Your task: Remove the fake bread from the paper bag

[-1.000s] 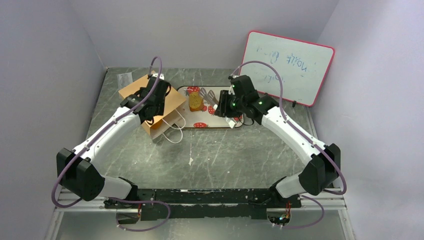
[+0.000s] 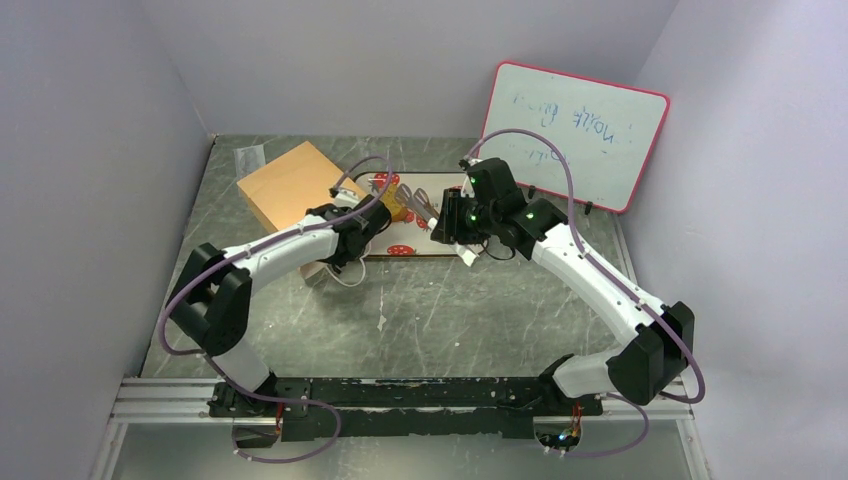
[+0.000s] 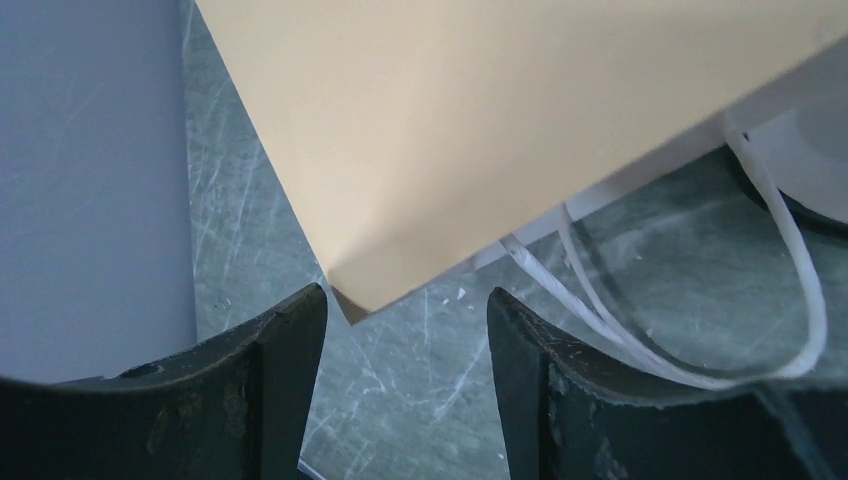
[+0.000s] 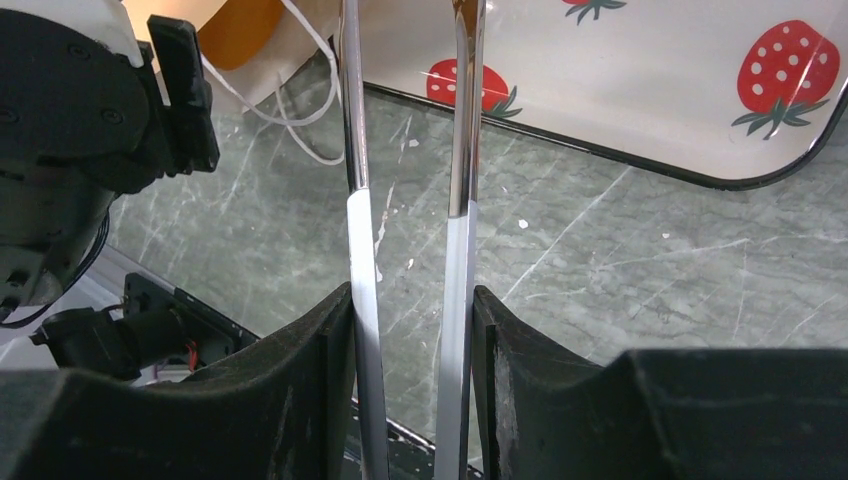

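The tan paper bag lies on its side at the left, its white handles towards the tray. In the right wrist view, an orange-brown patch shows at the bag's mouth; I cannot tell whether it is bread or the inside wall. One brown bread piece rests on the tray, partly covered by the left arm. My left gripper is open over the lower corner of the bag's mouth, nothing between its fingers. My right gripper is closed around the white handles of metal tongs, whose arms are spread apart.
The strawberry-patterned tray lies at the back middle. A whiteboard leans at the back right, and a clear plastic piece sits at the back left. The table's front middle is free.
The left arm has swung right from above the bag to its mouth side, now covering part of the bread on the tray. The right arm shifted slightly with the tongs.
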